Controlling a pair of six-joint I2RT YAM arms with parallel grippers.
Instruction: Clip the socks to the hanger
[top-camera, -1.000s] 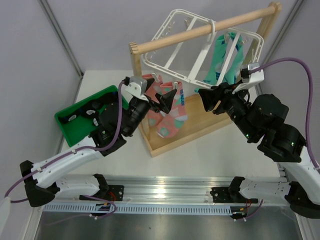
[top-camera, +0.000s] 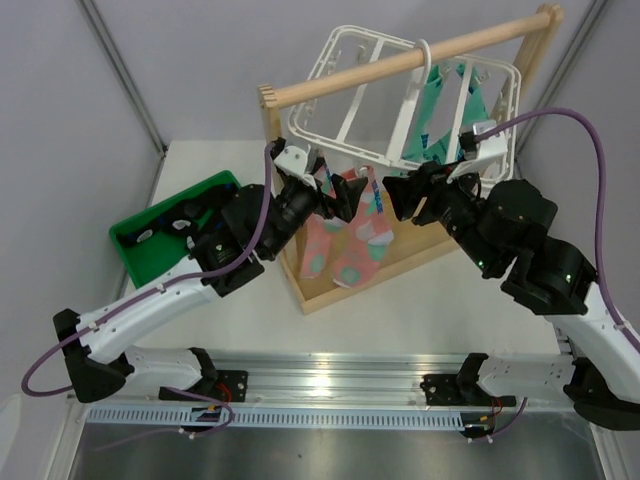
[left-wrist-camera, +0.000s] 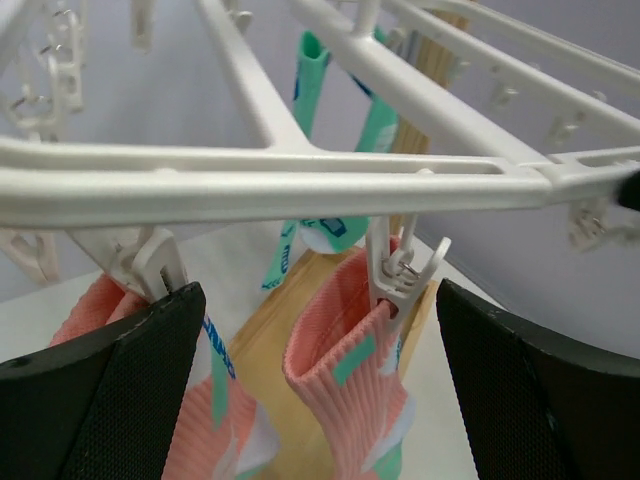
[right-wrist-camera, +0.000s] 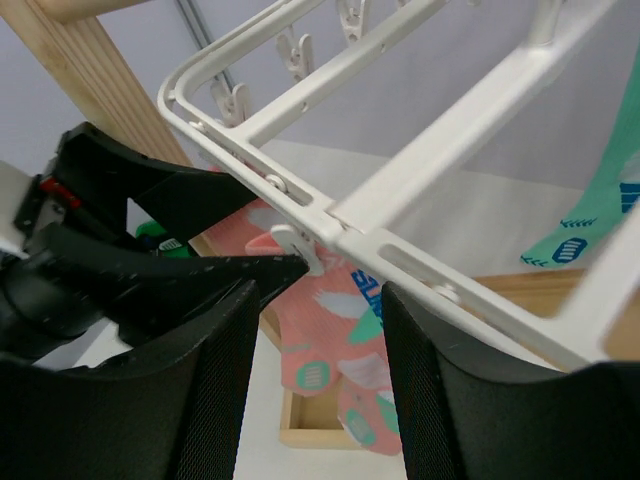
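The white hanger (top-camera: 410, 110) hangs from a wooden bar. Two pink socks with teal patches (top-camera: 360, 262) dangle below its left half; in the left wrist view, one pink sock's (left-wrist-camera: 345, 405) top edge is at a white clip (left-wrist-camera: 400, 275). Teal socks (top-camera: 470, 95) hang at the hanger's right. My left gripper (top-camera: 337, 182) is open, its fingers spread around that clip and the sock top, the other pink sock (left-wrist-camera: 205, 445) beside its left finger. Open too, my right gripper is close to the hanger's front rail, nothing gripped between its fingers.
A green tray (top-camera: 150, 258) with several dark socks stands at the left. The wooden stand's base (top-camera: 400, 258) lies beneath the hanger. White table (top-camera: 440, 315) is clear in front. Several empty clips (right-wrist-camera: 293, 55) line the hanger's rails.
The hanger has swung and turned, and the pink socks have shifted right overall. My left gripper has moved to the right. My right gripper has moved slightly left.
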